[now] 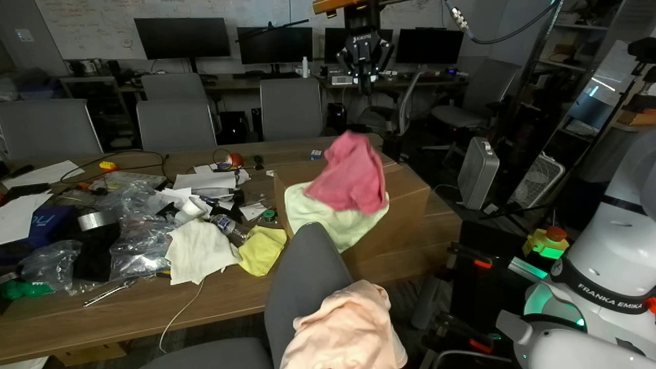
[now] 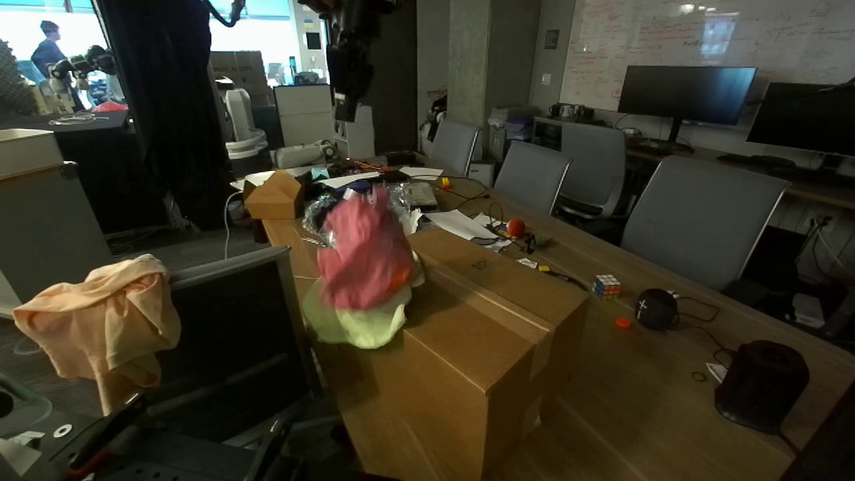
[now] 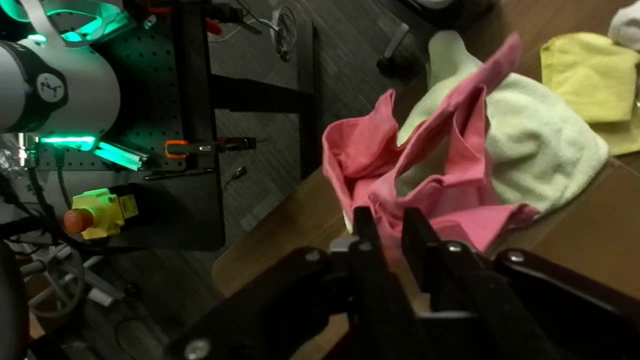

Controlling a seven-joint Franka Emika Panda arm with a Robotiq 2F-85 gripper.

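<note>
The pink cloth (image 1: 352, 175) is in mid-air, blurred, just over the pale green cloth (image 1: 335, 222). That green cloth drapes across the edge of the cardboard box (image 1: 403, 209). Well above the pink cloth is my gripper (image 1: 367, 86), with clear space between them in both exterior views. In the wrist view the fingers (image 3: 367, 231) stand a little apart, and the pink cloth (image 3: 462, 156) shows beyond them rather than held. Nothing is between the fingers.
A yellow cloth (image 1: 262, 249) and a white cloth (image 1: 203, 251) lie on the cluttered table. A peach cloth (image 2: 112, 321) hangs on a chair back beside the box. The box top (image 2: 481, 276) is mostly bare; a puzzle cube (image 2: 606, 286) and a round speaker (image 2: 657, 308) are nearby.
</note>
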